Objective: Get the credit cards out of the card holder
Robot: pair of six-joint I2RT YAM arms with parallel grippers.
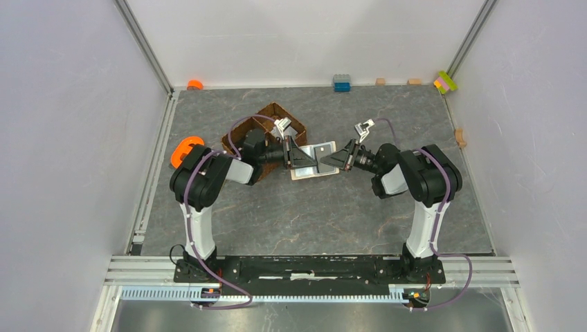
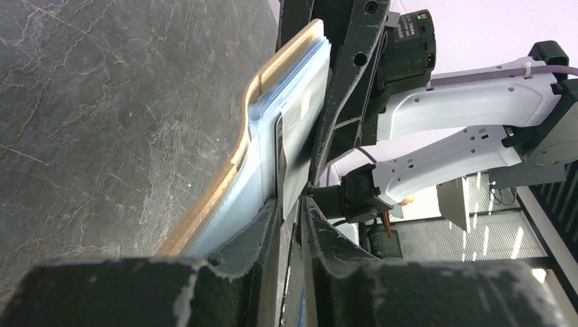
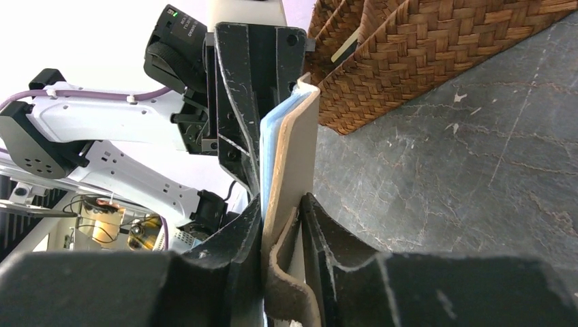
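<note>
The open card holder (image 1: 330,169), with a tan cover and clear bluish sleeves, spans the gap between my two grippers above the table. My right gripper is part open around it, the folded cover (image 3: 300,136) and sleeves between its fingers. From the left side, my left gripper is closed to a narrow gap around thin inner sleeve layers (image 2: 292,197); the tan cover (image 2: 221,177) passes outside its fingers. A dark-edged card (image 2: 279,146) shows in a sleeve beside whitish layers. Whether a card itself lies between the left fingertips is hard to see.
A brown woven box (image 1: 275,111) with compartments stands behind and under the left arm. An orange ring-shaped object (image 1: 185,149) lies at the far left. Blocks (image 1: 342,83) line the back edge. The front middle of the table is clear.
</note>
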